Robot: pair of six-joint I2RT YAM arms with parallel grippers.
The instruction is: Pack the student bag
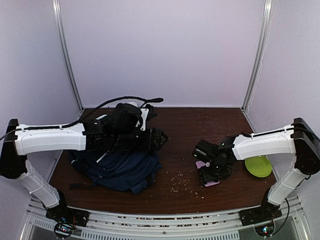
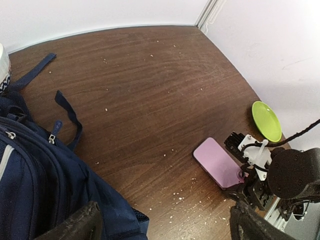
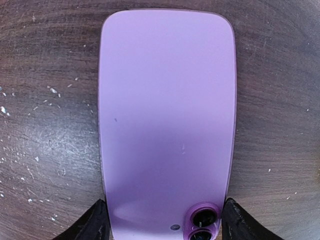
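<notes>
A purple phone (image 3: 165, 100) fills the middle of the right wrist view, back side up with its camera bump near me. My right gripper is shut on its near end, a finger against each long edge. Whether the phone touches the table cannot be told. In the top view that gripper mostly covers the phone (image 1: 212, 183). At the left, the dark blue bag (image 1: 122, 172) slumps on the table, partly under my left arm. My left gripper hangs past the bag's right side, its fingers (image 2: 90, 222) apart and nothing between them.
A green plate (image 1: 258, 166) lies at the right edge. Behind the bag a white bowl (image 2: 4, 70) shows in part. Small crumbs (image 1: 181, 185) dot the front middle of the table. The back middle is bare.
</notes>
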